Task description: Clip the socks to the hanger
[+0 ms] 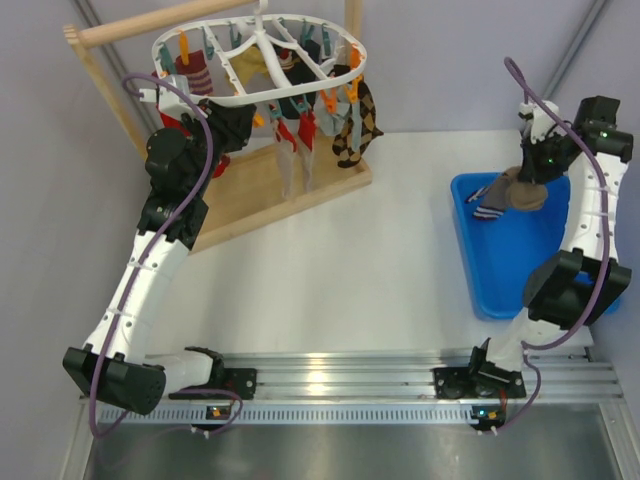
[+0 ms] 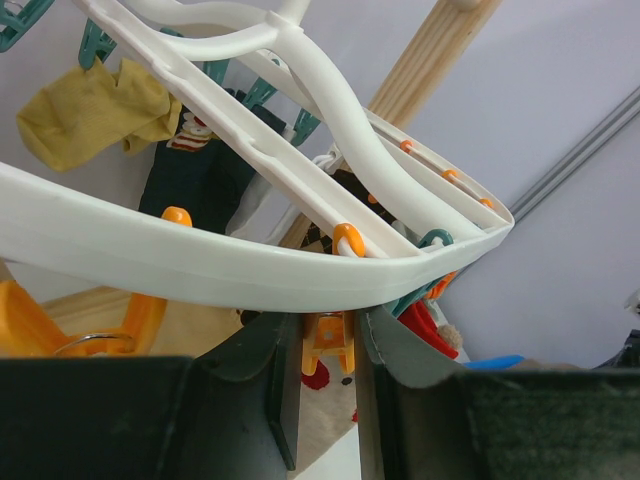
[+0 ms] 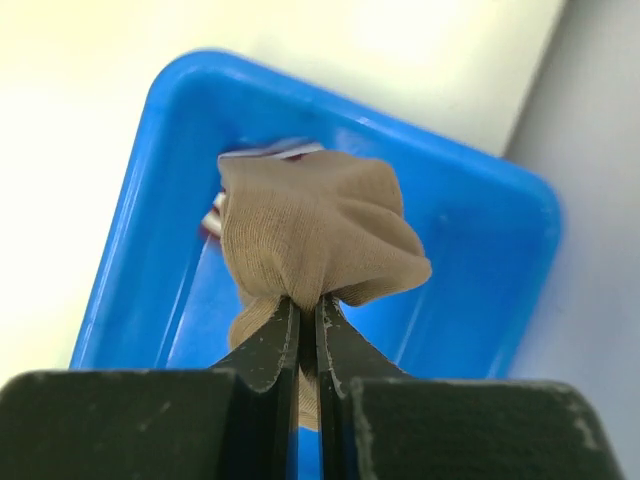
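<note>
A brown sock [image 3: 300,215] with a striped end hangs bunched from my right gripper, whose fingers are shut on its fabric over the blue tray [image 3: 480,160]. From above, the same sock [image 1: 497,192] spreads to both sides of that gripper [image 1: 533,172] near the tray's back edge. My left gripper is at the white round hanger [image 2: 200,260], shut on an orange clip [image 2: 328,330] beneath the rim. No sock shows in that clip. Several socks, among them a yellow one [image 2: 95,110] and a checkered one [image 1: 357,120], hang from other clips.
A wooden stand [image 1: 245,195] supports the hanger at the back left. Between it and the tray the white table [image 1: 390,250] is clear. A grey wall [image 3: 590,240] rises close to the tray's right side.
</note>
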